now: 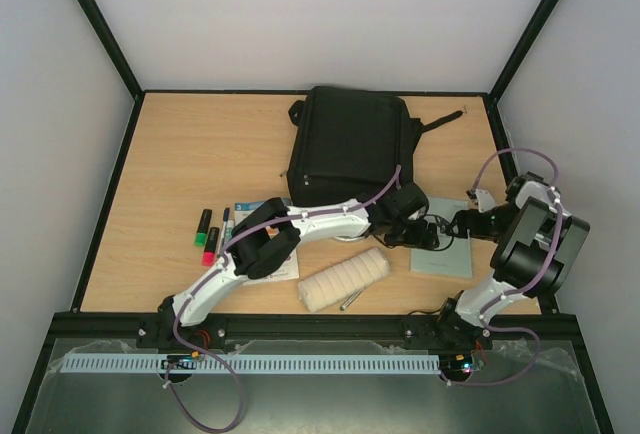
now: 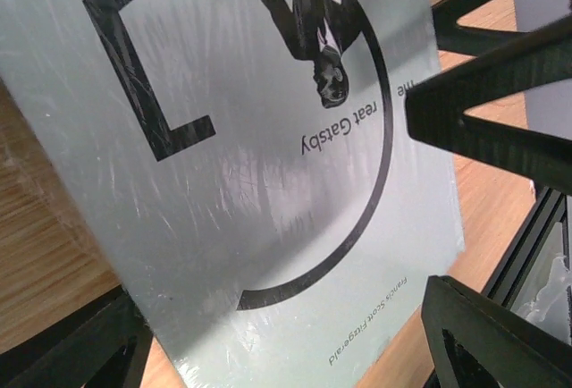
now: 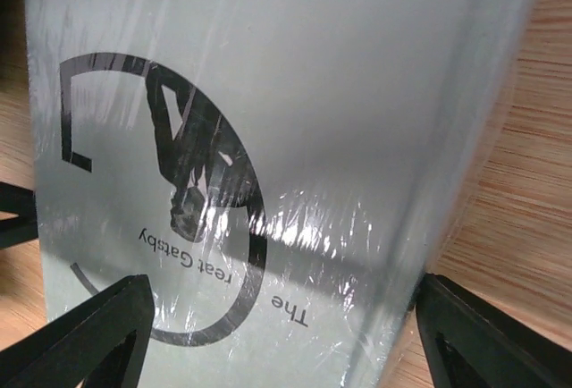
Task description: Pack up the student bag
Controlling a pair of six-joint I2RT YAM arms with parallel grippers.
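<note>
A shrink-wrapped pale grey-green book, The Great Gatsby [image 1: 440, 263] [image 2: 259, 200] [image 3: 304, 111], lies on the table right of centre, below the black bag [image 1: 345, 139]. My left gripper [image 1: 430, 234] is open at the book's left side, low over it; one finger sits at the edge in the left wrist view. My right gripper [image 1: 458, 227] is open at the book's right side, one fingertip at that edge in the right wrist view.
A cream quilted pencil case [image 1: 343, 279] and a pen lie below-left of the book. A white printed booklet [image 1: 270, 272] and several markers [image 1: 205, 229] lie left, partly under my left arm. The back-left table is clear.
</note>
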